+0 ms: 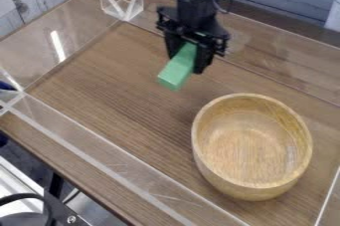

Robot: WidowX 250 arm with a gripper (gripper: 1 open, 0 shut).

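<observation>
My black gripper is in the upper middle of the camera view, shut on a green object that hangs tilted below it over the wooden surface. The fingertips are partly hidden by the green object.
A large light wooden bowl fills the lower right. A clear, V-shaped plastic object stands at the upper left. The wooden surface is clear at the left and centre. Dark cables lie at the lower left edge.
</observation>
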